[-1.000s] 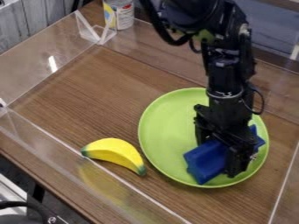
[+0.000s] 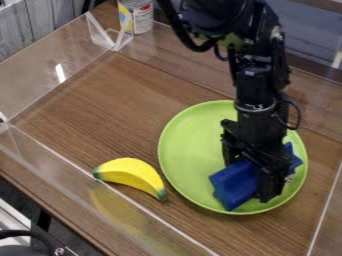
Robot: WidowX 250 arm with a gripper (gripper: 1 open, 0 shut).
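My black gripper (image 2: 262, 165) reaches down from the top right onto a green plate (image 2: 187, 148). Its fingers are around or on a blue object (image 2: 234, 186) lying on the plate's right part; the dark fingers partly hide it, so I cannot tell whether they are shut on it. A yellow banana (image 2: 131, 174) lies on the wooden table, left of the plate and apart from it.
The wooden table (image 2: 94, 110) is mostly clear to the left and behind the plate. A can (image 2: 135, 15) stands at the far back left. Clear edging runs along the table's left side.
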